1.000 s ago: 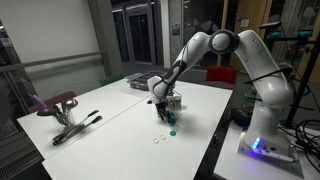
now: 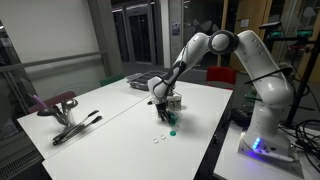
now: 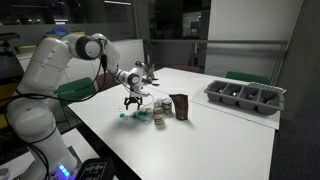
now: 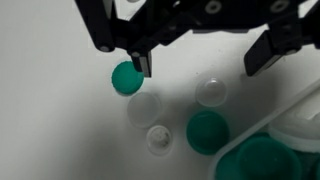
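My gripper stands open in the wrist view, a wide gap between its two dark fingers and nothing held. Below it, a green cap (image 4: pixel 127 78) lies near the left finger, and a second green cap (image 4: pixel 207 132) rests close to a pale container (image 4: pixel 284 112) at the lower right. That container has green pieces (image 4: pixel 268 158) inside. Whitish round caps lie between the green ones, among them a cloudy one (image 4: pixel 143 108) and a smaller one (image 4: pixel 159 139). From outside, the gripper (image 2: pixel 158 108) hangs low over the white table; its fingertips are hard to make out.
Utensils in a holder (image 2: pixel 66 118) occupy the table's left side. Jars (image 3: pixel 158 116), a dark brown bag (image 3: pixel 180 106) and a grey divided bin (image 3: pixel 243 97) stand beyond the gripper. The table's front (image 2: pixel 120 160) is largely clear.
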